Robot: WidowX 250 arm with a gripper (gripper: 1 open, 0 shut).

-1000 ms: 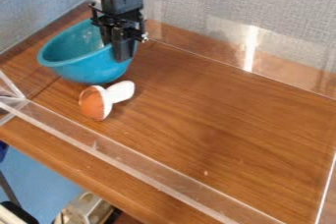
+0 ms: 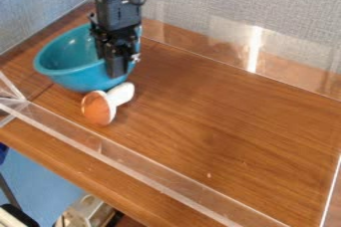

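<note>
A teal bowl (image 2: pixel 67 64) sits at the left of the wooden table, tilted slightly. My gripper (image 2: pixel 116 60) reaches down from above at the bowl's right rim, shut on it. Just in front of the bowl lies a toy mushroom (image 2: pixel 100 108) on its side, with an orange cap and a white stem, close to or touching the bowl.
The table (image 2: pixel 233 141) is clear across the middle and right. A textured wall with a clear strip runs along the back, and a transparent edge runs along the front and left.
My gripper and the bowl have moved slightly toward the front left, closer to the mushroom.
</note>
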